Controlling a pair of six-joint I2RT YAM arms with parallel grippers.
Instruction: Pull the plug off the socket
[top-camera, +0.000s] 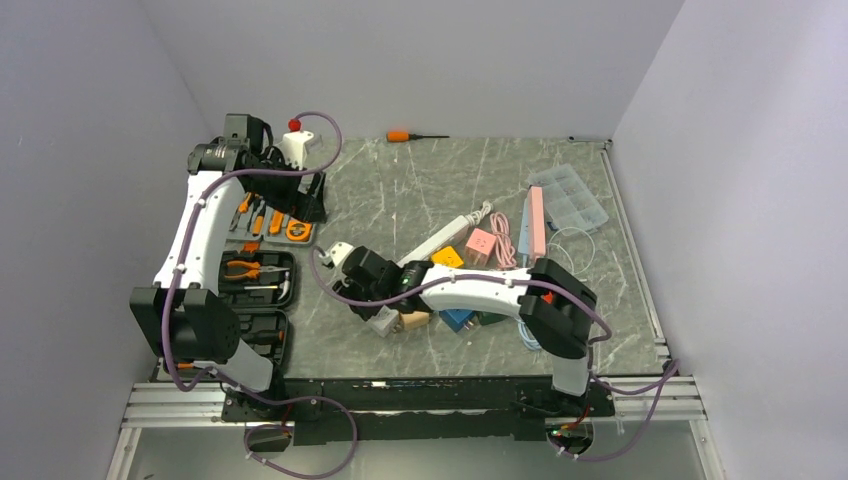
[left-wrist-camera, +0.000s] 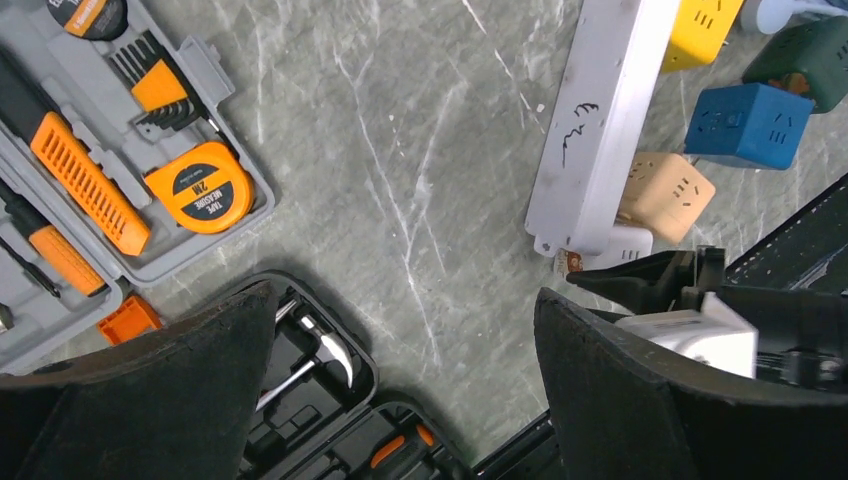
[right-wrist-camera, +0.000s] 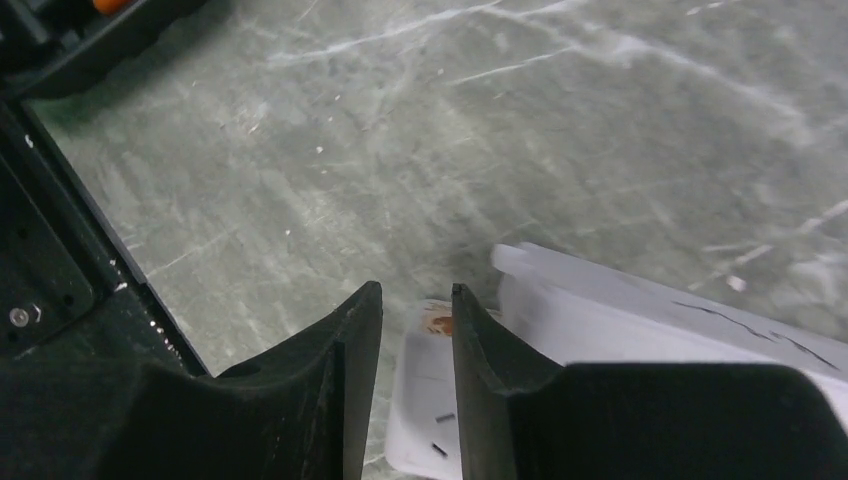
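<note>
A long white power strip (left-wrist-camera: 590, 130) lies across the table, bare of plugs on the part showing in the left wrist view. Close to its near end is a white cube plug (left-wrist-camera: 625, 243); whether they touch is hard to tell. My right gripper hovers above this cube plug (right-wrist-camera: 422, 400), its fingers parted by a narrow gap, nothing held between them. My left gripper is wide open and empty over bare table beside the tool cases. Beside the strip sit a beige cube (left-wrist-camera: 668, 195), a blue cube (left-wrist-camera: 750, 125) and a yellow cube (left-wrist-camera: 700, 32).
A grey tool tray (left-wrist-camera: 262, 205) and black cases (left-wrist-camera: 370, 372) occupy the left. Pink cable (top-camera: 502, 235), a pink cube (top-camera: 480, 245) and a clear organiser (top-camera: 568, 198) are on the right. An orange screwdriver (top-camera: 400, 136) lies at the back; the table's middle back is clear.
</note>
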